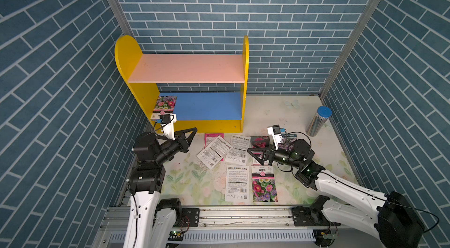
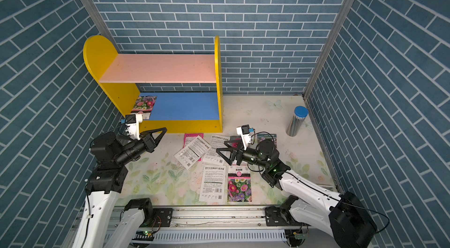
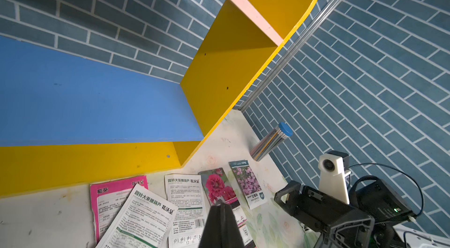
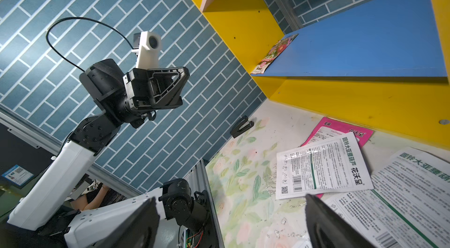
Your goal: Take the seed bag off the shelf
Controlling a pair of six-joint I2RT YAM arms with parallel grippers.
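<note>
A floral seed bag [image 1: 165,105] lies at the left end of the blue shelf [image 1: 206,106]. Down on the table, a white-backed seed bag [image 1: 214,152] rests slanted across a pink bag [image 4: 328,128], printed side up. My left gripper is shut, with nothing showing between its fingers; it hangs over the left of the table, in front of the shelf and clear of the bags. On the right, my empty gripper [image 1: 254,156] stands open above the bags in the middle, partly covering one with a pink flower [image 3: 216,187].
Several more bags lie in rows, including a flowered one [image 1: 264,184] at the front. A blue-lidded canister [image 1: 318,121] stands at the right. The pink upper shelf [image 1: 192,67] is empty. A small black stapler [image 4: 241,126] lies near the left wall.
</note>
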